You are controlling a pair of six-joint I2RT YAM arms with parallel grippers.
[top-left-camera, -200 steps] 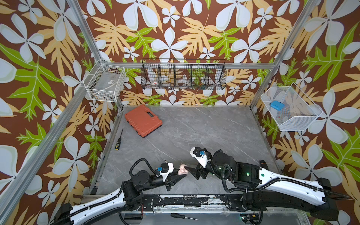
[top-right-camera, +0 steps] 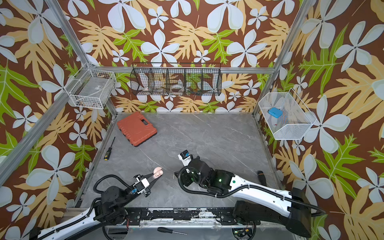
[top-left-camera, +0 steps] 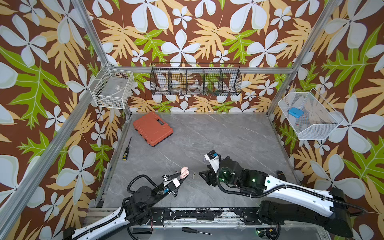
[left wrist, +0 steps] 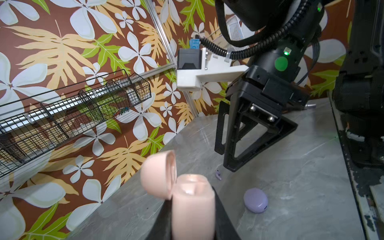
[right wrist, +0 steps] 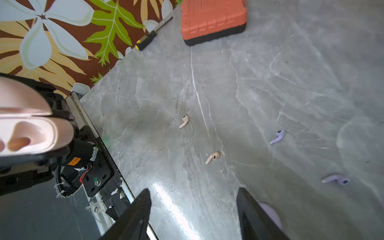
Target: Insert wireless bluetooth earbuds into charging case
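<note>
My left gripper (top-left-camera: 184,174) is shut on a pink charging case (left wrist: 193,208), held up off the table with its lid (left wrist: 159,174) flipped open. The earbud slots look empty in the right wrist view. My right gripper stands part open above the table, right of the case, with nothing between its fingers. Two pale pink earbuds lie on the table: one (right wrist: 184,121) farther off, the other (right wrist: 212,157) nearer, ahead of the right fingertips. Two lilac earbuds (right wrist: 278,136) lie to their right. A lilac case (left wrist: 256,200) rests shut on the table.
An orange toolbox (top-left-camera: 152,128) and a screwdriver (top-left-camera: 126,153) lie at the table's left. A black wire basket (top-left-camera: 196,81) hangs at the back. White baskets hang at left (top-left-camera: 113,88) and right (top-left-camera: 310,116). The table's back middle is clear.
The grippers have moved apart from being close together at the case. The left one has drawn back leftward with the case; the right has turned and tilted downward.
</note>
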